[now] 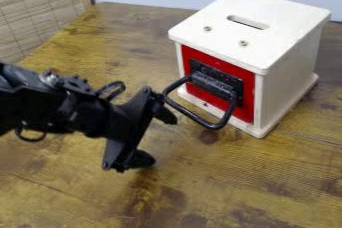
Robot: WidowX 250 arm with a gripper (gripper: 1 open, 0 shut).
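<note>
A white box (285, 52) with a slot in its top stands at the back right of the wooden table. Its red front panel (201, 94) carries a black block with a looped black handle (215, 123) sticking out toward the front left. My black gripper (152, 134) is left of and a little below that handle, open, with its fingers apart and nothing seen between them. Whether a fingertip touches the handle is hard to tell.
The table (241, 187) is clear in front of and left of the box. A slatted bamboo screen and a white wall are at the back left.
</note>
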